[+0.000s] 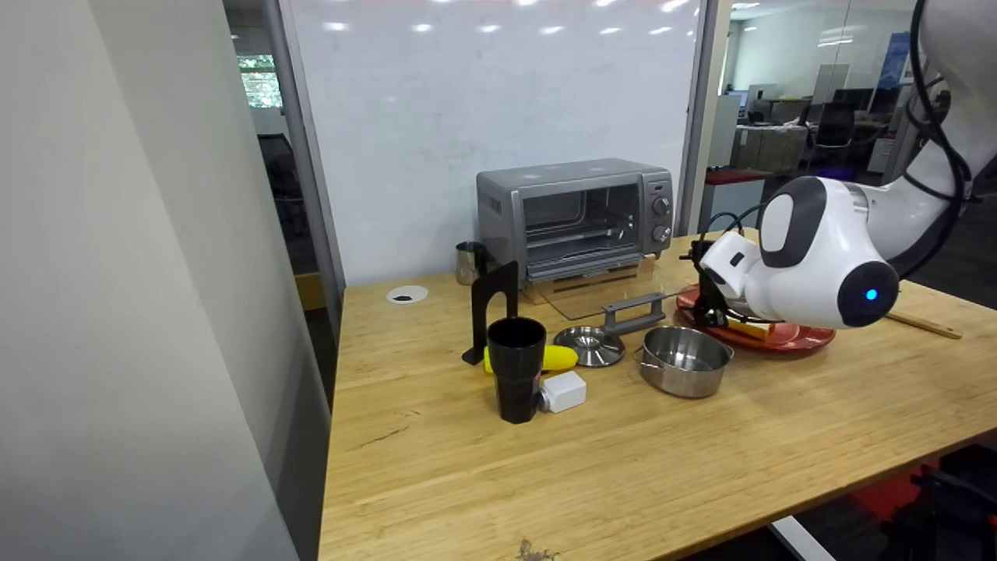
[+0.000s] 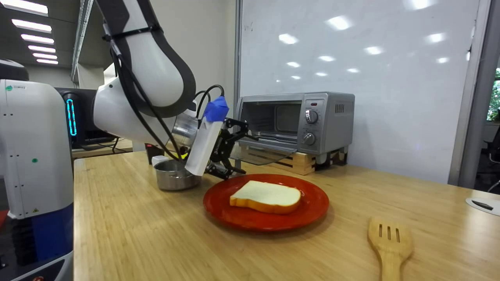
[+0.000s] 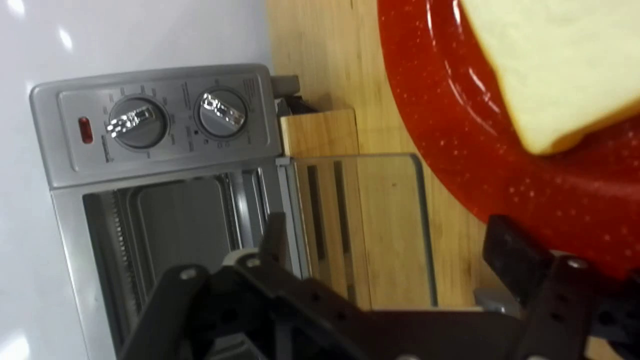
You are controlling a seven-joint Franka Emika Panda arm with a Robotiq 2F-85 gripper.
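My gripper (image 2: 247,154) is open, its two fingers (image 3: 274,237) wide apart with nothing held between them. It is low beside the red plate (image 2: 220,213), on the side toward the toaster oven (image 2: 340,119). A bread slice (image 2: 267,192) lies flat on the plate; the arm mostly hides it in exterior view 1. The oven's glass door (image 3: 393,228) is folded down, and its grey handle (image 1: 635,322) sticks out just left of the gripper in exterior view 1. Most of that handle is hidden behind my gripper in the wrist view.
Close to the plate stands a steel pot (image 1: 687,365), with a lid (image 1: 590,346) beside it. Farther left are a black cup (image 1: 516,374), a white bottle (image 1: 565,392) and a yellow object (image 1: 558,358). A wooden spatula (image 2: 390,243) lies beyond the plate. The front table is clear.
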